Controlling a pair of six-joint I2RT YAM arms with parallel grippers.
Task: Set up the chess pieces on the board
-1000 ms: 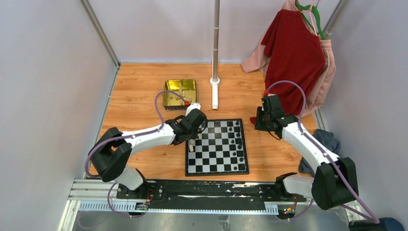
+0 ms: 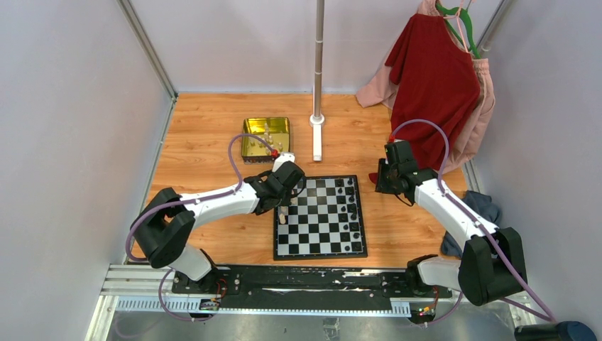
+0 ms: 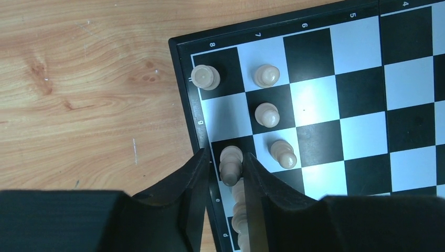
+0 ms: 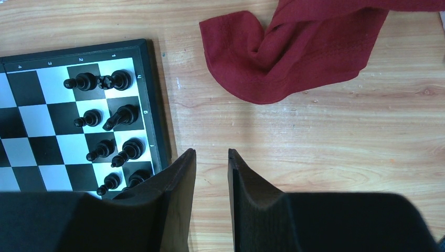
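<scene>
A cream chess piece (image 3: pixel 231 167) stands on a dark edge square between the parted fingers of my open left gripper. A gap shows at its left side; on its right the finger is close, and I cannot tell if they touch. A cream rook (image 3: pixel 205 77) occupies the corner square, and the white square between them is bare. Three cream pawns (image 3: pixel 266 76) form the second row. More cream pieces (image 3: pixel 240 210) are partly hidden behind the right finger. Black pieces (image 4: pixel 126 115) line the opposite side of the chessboard (image 2: pixel 319 252). My right gripper is open and empty, off the board.
A gold box (image 2: pixel 253 128) with several cream pieces stands behind the board. A metal pole (image 2: pixel 319 71) rises behind it. The red garment (image 4: pixel 283 58) hangs down near my right gripper. The board's middle squares are clear.
The right arm barely moved.
</scene>
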